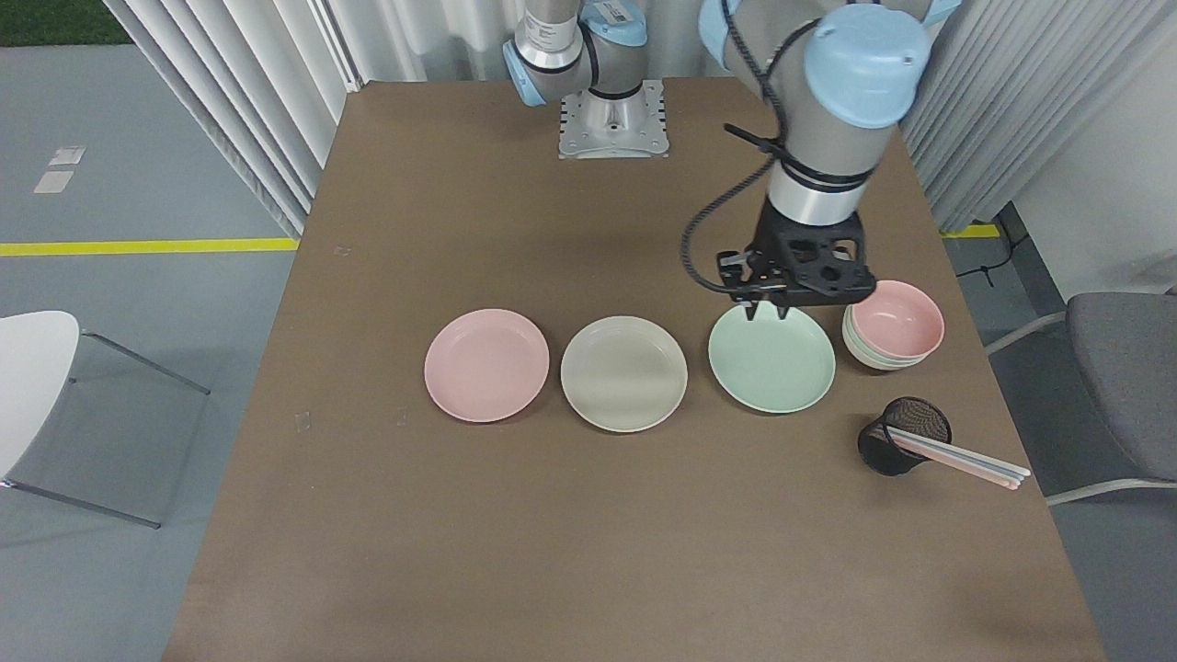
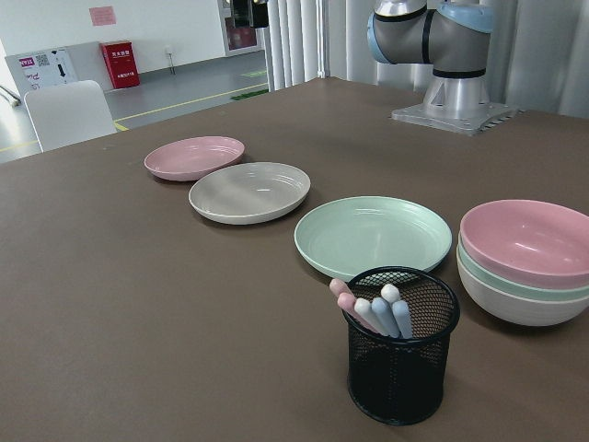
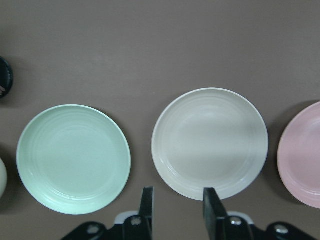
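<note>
My gripper (image 1: 766,307) hangs above the table near the back rim of the mint plate (image 1: 772,359); in the wrist view its two fingers (image 3: 146,210) stand apart with nothing between them. A white plate (image 1: 623,373) and a pink plate (image 1: 486,364) lie in a row to the left of the mint one. To the right stands a stack of bowls (image 1: 894,322), pink on top, then mint and white in the left view. In front of the stack is a black mesh holder (image 2: 396,378) with pink, white and blue utensils in it.
My arm (image 1: 612,121) is mounted at the back of the table (image 1: 552,519). The front half and left side of the table are clear. Chairs (image 1: 33,375) stand off both sides.
</note>
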